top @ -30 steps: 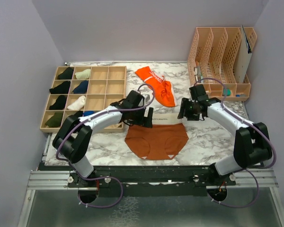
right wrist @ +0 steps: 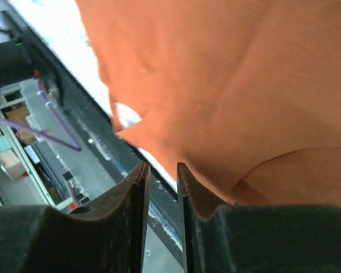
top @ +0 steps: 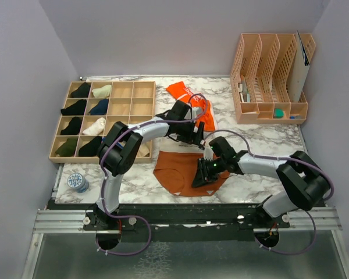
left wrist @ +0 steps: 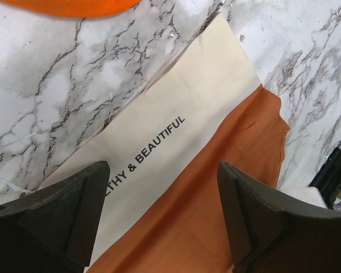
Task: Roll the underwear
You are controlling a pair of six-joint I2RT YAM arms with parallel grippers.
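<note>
The rust-orange underwear (top: 173, 170) lies spread flat on the marble-patterned table, its leg end toward the front edge. Its cream waistband (left wrist: 184, 105) bears printed words and is partly covered by my left arm in the top view. Over that band, my left gripper stands open, nothing between its wide-set fingers. My right gripper is over the lower right part of the underwear, near the leg end. A narrow gap parts its fingertips, with no cloth visible between them. Whether they touch the fabric is unclear.
An orange printed cloth (top: 178, 90) lies behind, partly under the left arm. The divided wooden box (top: 121, 93) at left holds dark and white rolled items. A slotted organizer (top: 251, 116) stands back right, a round tin (top: 77, 182) front left.
From the waistband's right end, my right gripper has come forward and left over the underwear's lower part. My left gripper has moved right along the waistband.
</note>
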